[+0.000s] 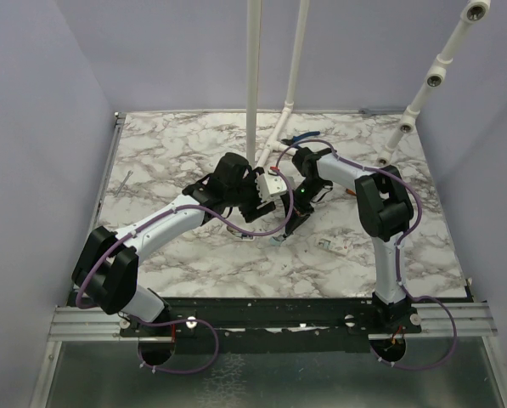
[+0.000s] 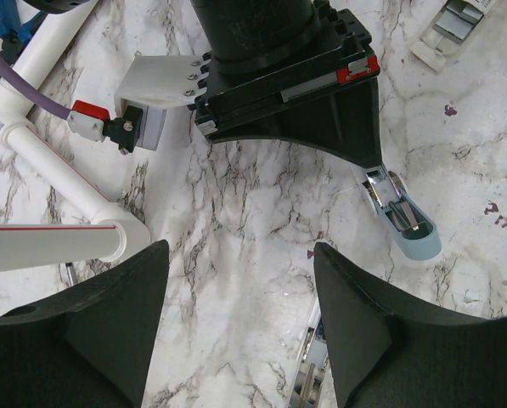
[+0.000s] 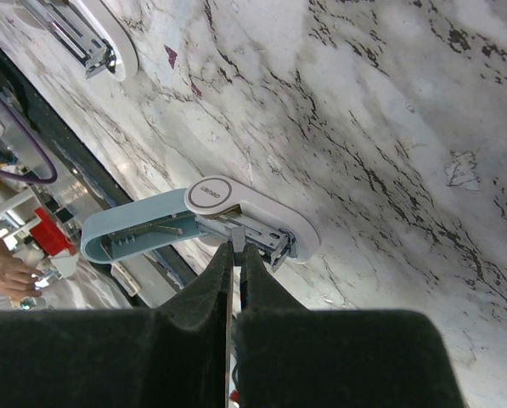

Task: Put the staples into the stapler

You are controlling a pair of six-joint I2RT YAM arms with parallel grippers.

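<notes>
In the right wrist view an opened stapler lies on the marble table, its light blue half [image 3: 138,219] folded out from its white half [image 3: 266,206]. My right gripper is shut, its narrow tips over or against the stapler's metal channel; nothing clear shows between them. I cannot tell a staple strip apart from the metal parts. The left wrist view shows the same stapler's blue end [image 2: 420,246] below the right gripper's tip. My left gripper stands open, its fingers apart above bare marble, left of that stapler.
Another opened stapler [image 2: 311,374] lies below the left gripper's right finger, and one more [image 2: 453,27] sits beyond the right gripper. White pipes [image 2: 58,170] and blue-handled pliers [image 1: 302,136] are farther back. Open marble [image 1: 211,268] lies toward the front.
</notes>
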